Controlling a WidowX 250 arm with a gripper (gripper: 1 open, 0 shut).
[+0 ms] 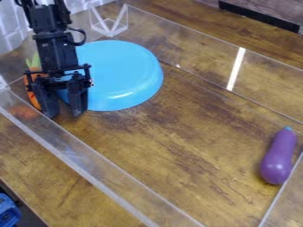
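The black gripper (pixel 59 96) is low at the left side, over an orange carrot-like toy (pixel 34 99) with green top, just left of a blue plate (pixel 119 71). The toy is mostly hidden behind the gripper, and whether the fingers hold it cannot be told. A purple eggplant toy (pixel 277 158) lies at the far right.
Clear plastic walls border the wooden surface (pixel 178 151), which is bare across the middle. A blue object (pixel 6 213) sits at the bottom left corner, outside the near wall. A white wire item (pixel 106 24) stands at the top.
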